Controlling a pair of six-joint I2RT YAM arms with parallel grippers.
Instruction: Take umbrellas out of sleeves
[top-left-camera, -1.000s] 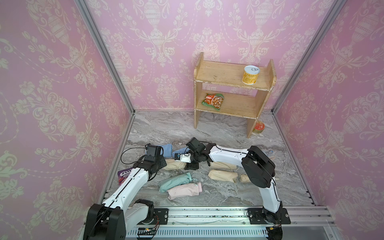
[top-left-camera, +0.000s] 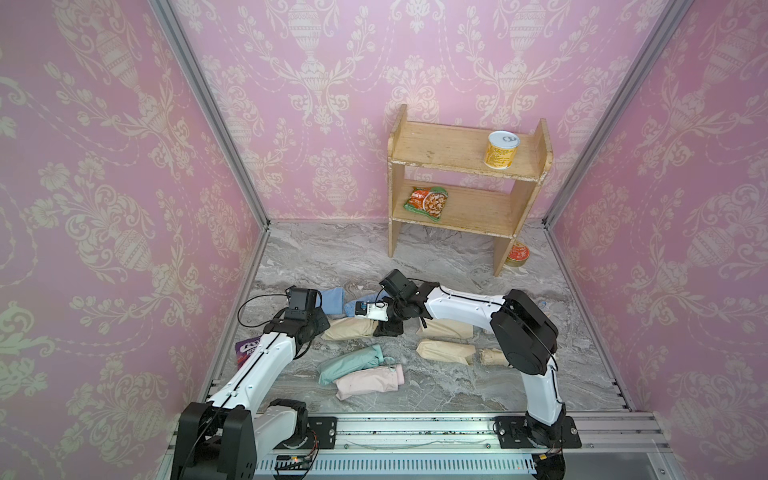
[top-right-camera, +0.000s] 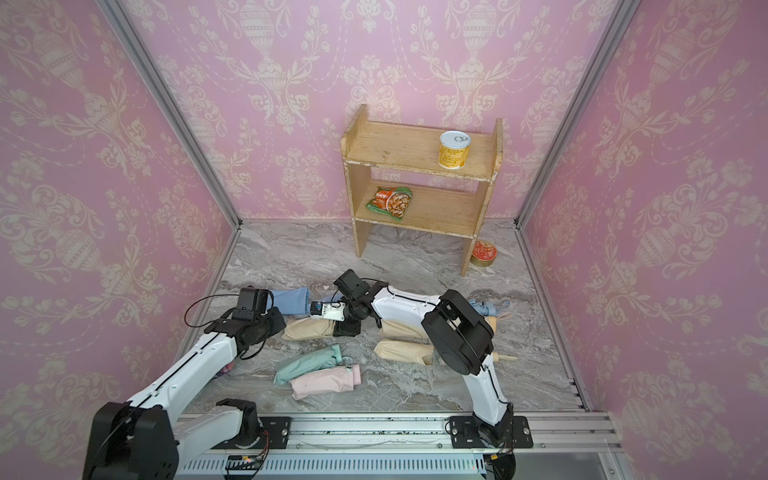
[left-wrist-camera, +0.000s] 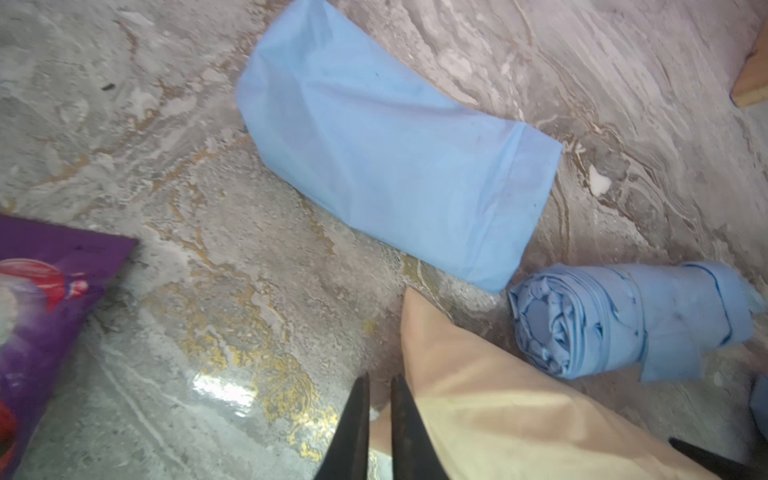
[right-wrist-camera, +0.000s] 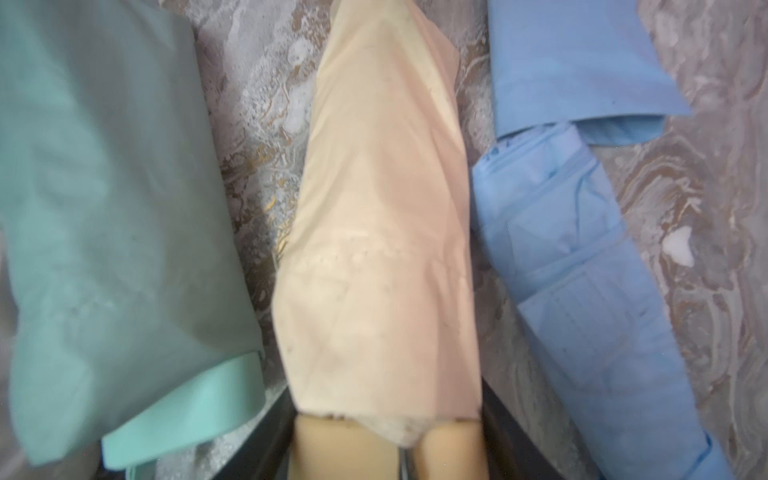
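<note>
A beige sleeved umbrella (right-wrist-camera: 376, 200) lies between a teal one (right-wrist-camera: 112, 224) and a blue bare umbrella (right-wrist-camera: 592, 304); my right gripper is shut on its lower end, where beige shows beyond the sleeve's mouth. My left gripper is at the loose tip of the beige sleeve (left-wrist-camera: 528, 416), its fingers close together, how far apart unclear. An empty blue sleeve (left-wrist-camera: 400, 160) lies flat behind it. A pink umbrella (top-left-camera: 369, 381) and more beige ones (top-left-camera: 445, 351) lie nearer the front and right.
A wooden shelf (top-left-camera: 452, 213) with a snack bag and can stands at the back, a red tin (top-left-camera: 517, 254) beside it. A purple packet (left-wrist-camera: 44, 312) lies at far left. Open table is at back left.
My right gripper has moved a little rightward and back. My left gripper has shifted left and slightly back.
</note>
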